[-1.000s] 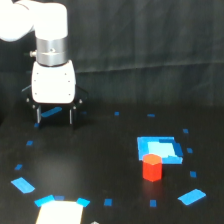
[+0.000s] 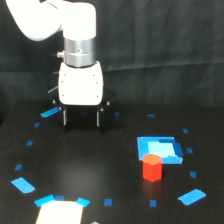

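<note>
My gripper (image 2: 82, 118) hangs over the left part of the dark table. Its two thin fingers point down, apart, with nothing between them. A red block (image 2: 152, 169) is to the right of it and nearer the camera. Just behind the block lies a blue-edged square (image 2: 143, 142) with a white middle (image 2: 160, 149); the block overlaps its near edge in this view. I cannot tell whether the two touch. At the bottom edge, a cream-coloured block (image 2: 60, 213) is partly cut off.
Blue tape pieces mark the dark table, among them a strip at left (image 2: 22, 185) and a strip at right (image 2: 192, 197). Between the gripper and the red block the table is clear. A dark curtain (image 2: 160, 50) hangs behind.
My gripper has moved to the right, its fingers still apart. The red block, the blue-edged square and the cream block have not moved.
</note>
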